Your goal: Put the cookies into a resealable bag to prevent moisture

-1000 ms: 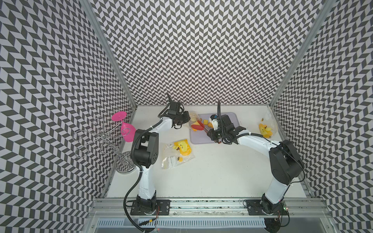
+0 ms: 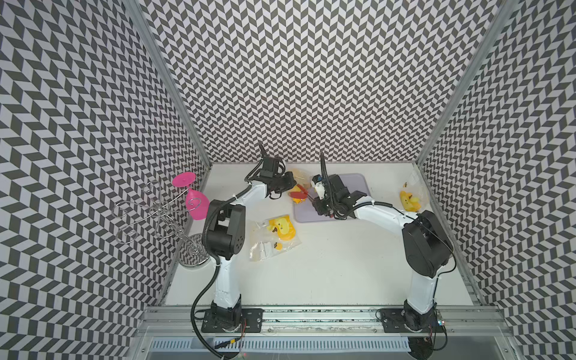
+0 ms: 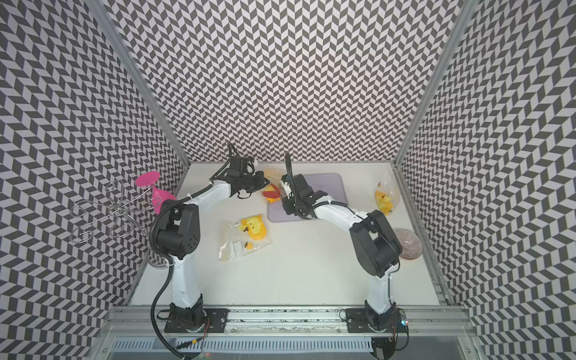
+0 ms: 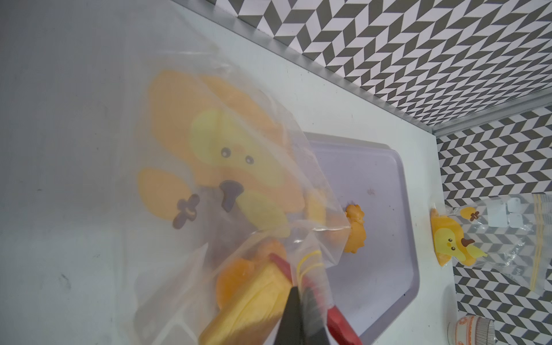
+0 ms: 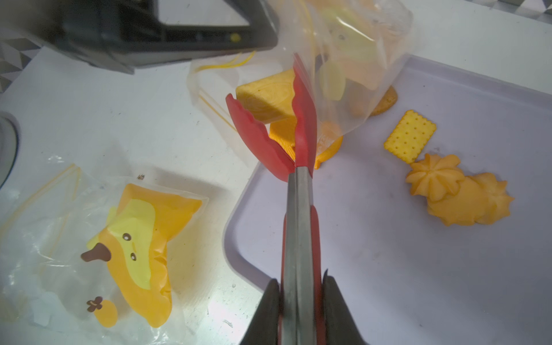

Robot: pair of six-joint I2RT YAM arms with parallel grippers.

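Observation:
My left gripper is shut on the mouth edge of a clear resealable bag (image 4: 247, 166) with a yellow animal print. The bag's mouth stands partly open over the left end of the lilac tray (image 5: 356, 247). Metal tongs (image 5: 300, 207) with red tips are held upright in my right gripper, which is shut on them. Between the red tips, at the bag's mouth, is a yellow block-shaped cookie (image 5: 265, 96). An orange cookie (image 5: 327, 152) shows just below; whether it is inside the bag I cannot tell. On the tray lie a square cracker (image 5: 410, 136) and flower-shaped cookies (image 5: 460, 192).
Another printed bag (image 2: 274, 237) lies flat on the table in front, and one more (image 2: 411, 198) is at the right wall. A pink object (image 2: 196, 204) and a wire rack (image 2: 162, 219) stand at the left. The table's front middle is clear.
My right arm has moved left with the tongs and cookie, bringing the red tips up to the bag's mouth. The left arm has stayed still with the bag.

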